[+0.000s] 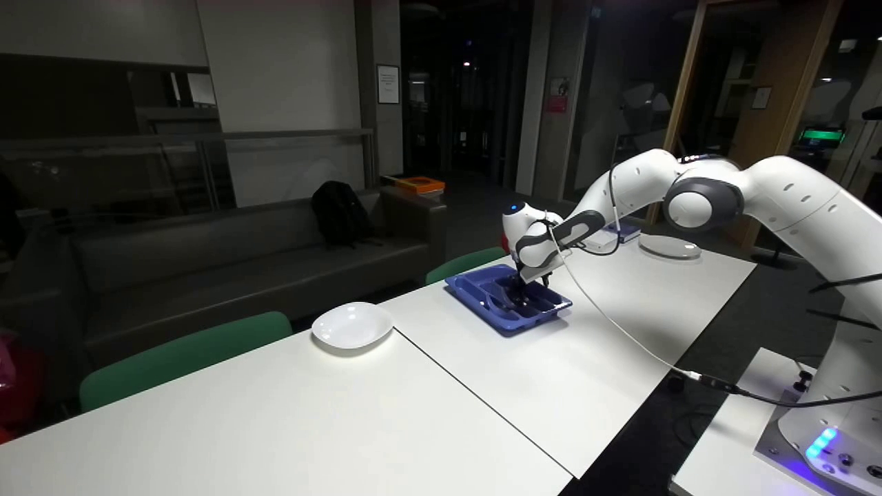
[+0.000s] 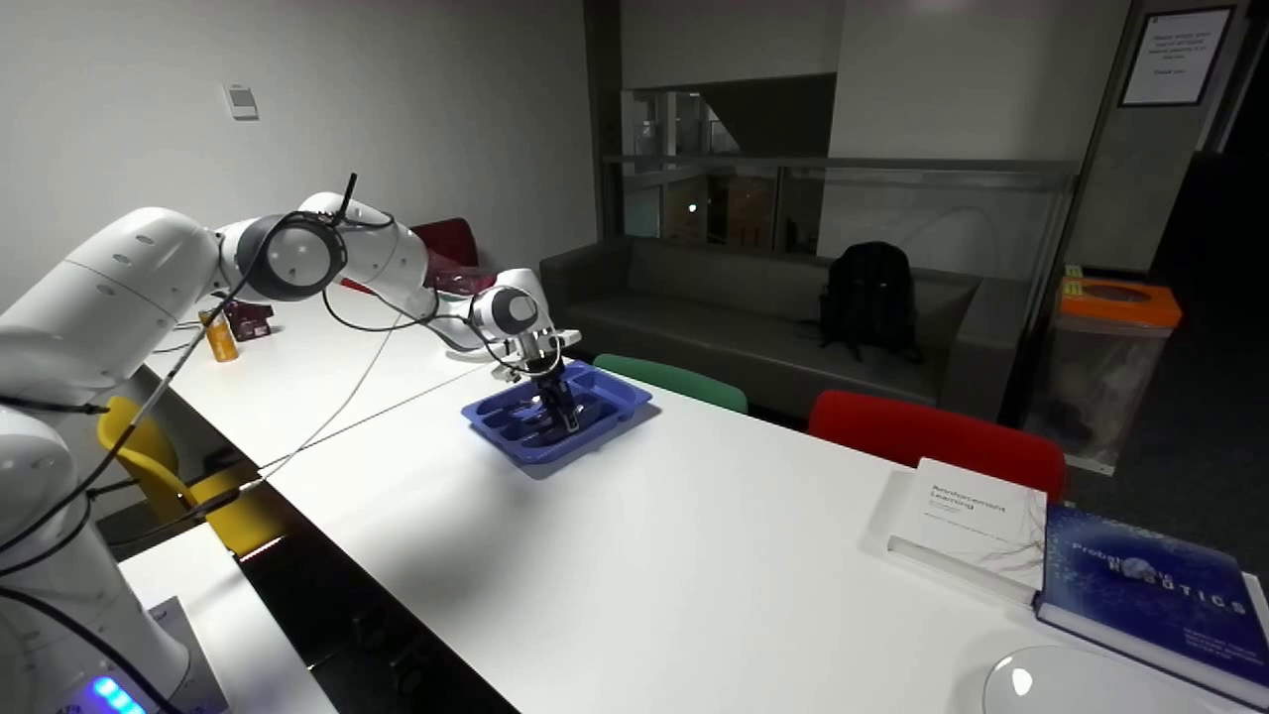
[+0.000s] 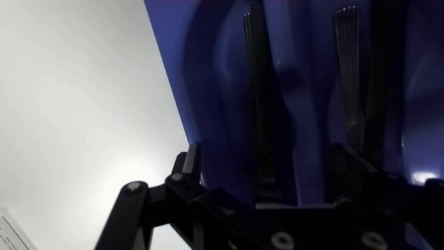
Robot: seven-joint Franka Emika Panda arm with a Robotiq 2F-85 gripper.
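A blue cutlery tray (image 1: 488, 313) lies on the white table, its compartments holding dark-handled or metal cutlery. My gripper is open and low over this tray (image 2: 619, 391), reaching down among the compartments. In the wrist view one dark, ribbed piece of cutlery (image 3: 262, 91) lies lengthwise between the spread fingers. Beyond a divider, a metal ribbed piece (image 3: 348, 54) and a dark piece (image 3: 378, 83) run towards the right finger (image 3: 351, 166), which hides their lower ends. The left finger (image 3: 191, 160) stands by the tray's outer edge. Poor light hides what kind of cutlery each piece is.
An empty white bowl (image 1: 353, 326) stands left of the tray. A grey-white plate (image 1: 670, 246) and books (image 2: 970, 530) lie at the table's other end. A thin white cable (image 1: 620, 326) hangs from the arm across the table. Open table surrounds the tray.
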